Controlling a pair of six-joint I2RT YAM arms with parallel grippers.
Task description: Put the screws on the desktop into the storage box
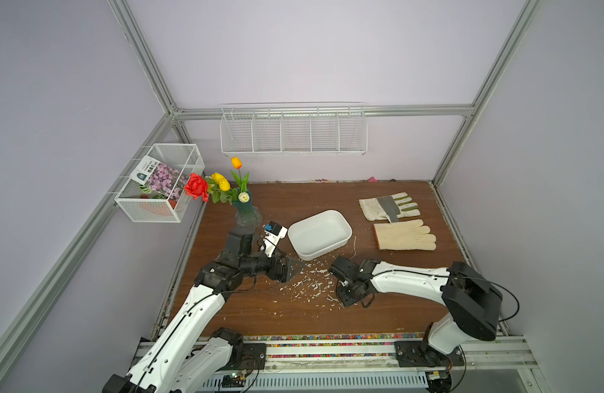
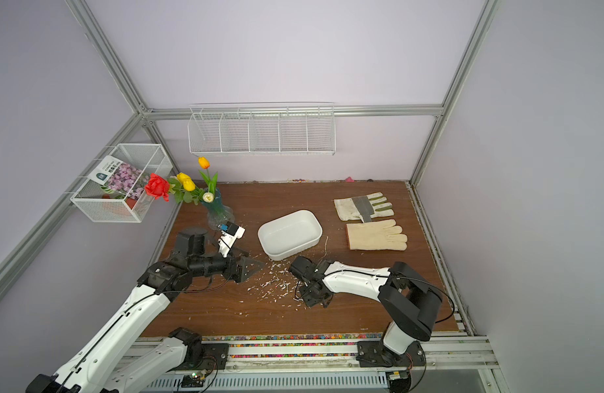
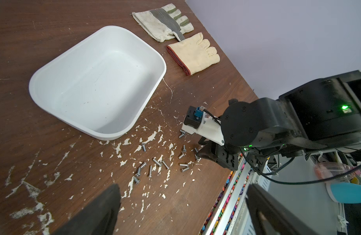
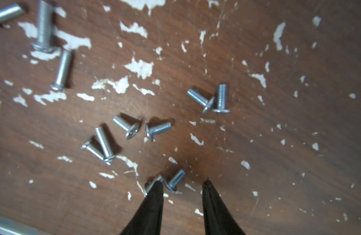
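An empty white storage box (image 3: 94, 82) sits mid-table. Several silver screws lie loose on the scuffed desktop in front of it, such as the pairs in the right wrist view (image 4: 221, 98). My left gripper is raised over the left of the screws, open and empty. My right gripper points down just above the screws, open, with a small pair of screws (image 4: 175, 179) just beside and ahead of its fingertips.
Two work gloves (image 1: 403, 234) lie at the back right. A vase of flowers (image 1: 248, 213) stands behind the left arm. A wire basket (image 1: 159, 208) hangs on the left, another rack at the back.
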